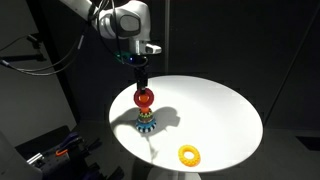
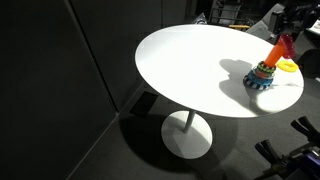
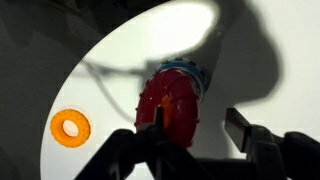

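Note:
A ring-stacking toy stands on the white round table, with blue, green and yellow rings (image 1: 146, 121) around the foot of its orange post (image 2: 272, 56). Near the post's top a red ring (image 1: 144, 98) leans steeply, its face turned towards exterior view 1. From above, the red ring (image 3: 166, 100) covers much of the stack, and a blue ring (image 3: 201, 74) shows beyond it. Just above, my gripper has its fingers spread; one is close by the red ring, the other apart from it. Whether the near finger touches is too dark to tell.
An orange-yellow ring (image 1: 189, 155) lies flat near the front edge of the white table (image 1: 205, 110). The table's middle and far side are clear. The stack stands close to one edge.

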